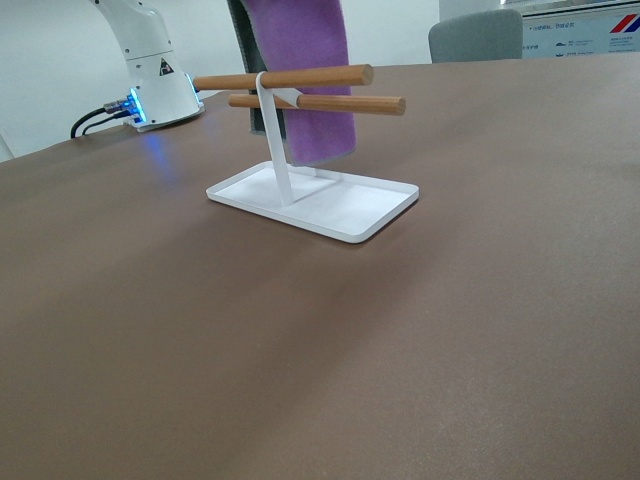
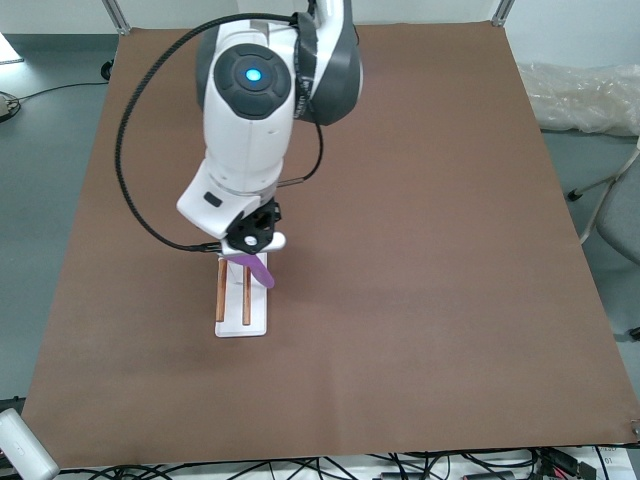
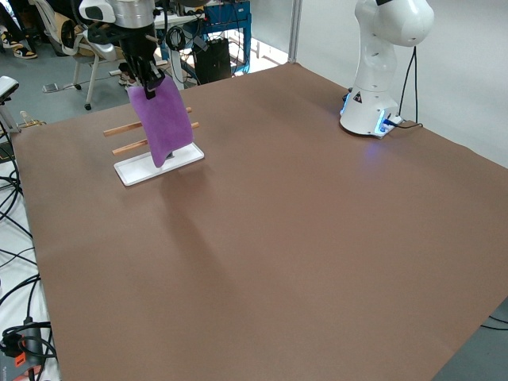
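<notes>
My gripper (image 3: 149,86) holds a purple cloth (image 3: 163,127) just over a white rack (image 2: 240,320) with two wooden bars (image 1: 340,104). In the top view the cloth (image 1: 305,40) hangs beside and partly behind the bars, its lower end above the white tray (image 1: 340,210); a dark strip shows behind it. In the left view the gripper (image 2: 255,240) hides the rack's upper part and most of the cloth. The fingertips are largely hidden by the cloth.
A brown table (image 2: 420,300) is clear around the rack. The base of my white arm (image 3: 369,87) stands at the table's edge, well apart. Cables (image 3: 24,333) lie along another edge.
</notes>
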